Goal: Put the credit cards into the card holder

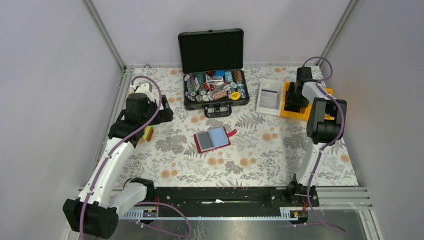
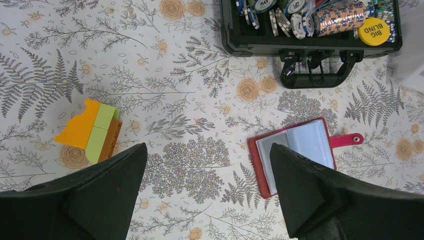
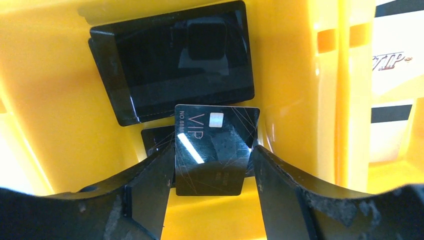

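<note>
In the right wrist view, a black VIP card (image 3: 215, 145) lies on top of another dark card in the yellow bin (image 3: 95, 165). My right gripper is part open, one finger at each side edge of that card; whether both touch it I cannot tell. More black cards (image 3: 175, 60) lie just beyond, in the same bin. The red card holder (image 1: 198, 143) lies spread open in mid-table, showing its grey and pale blue inner sides. Left of it, my left gripper hangs open and empty above the table.
A white bin (image 1: 262, 106) with white, dark-striped cards (image 3: 390, 90) adjoins the yellow one. An open black case (image 1: 190, 106) full of chips stands at the back. A yellow-green block (image 2: 97, 131) sits at left. The table's front middle is free.
</note>
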